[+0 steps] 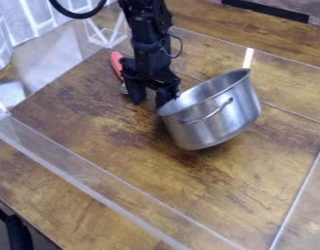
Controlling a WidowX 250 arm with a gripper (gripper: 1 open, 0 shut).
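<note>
A large steel pot (215, 115) stands tilted on the wooden table, right of centre. My black gripper (151, 90) reaches down from the top and is at the pot's left rim; whether its fingers are shut on the rim cannot be made out. A red object (116, 63) lies behind the gripper, partly hidden by it.
Clear plastic walls (110, 181) edge the table at the front left and right. The wooden table (78, 127) is bare at the left and in front of the pot. A crumpled pale sheet is at the top left.
</note>
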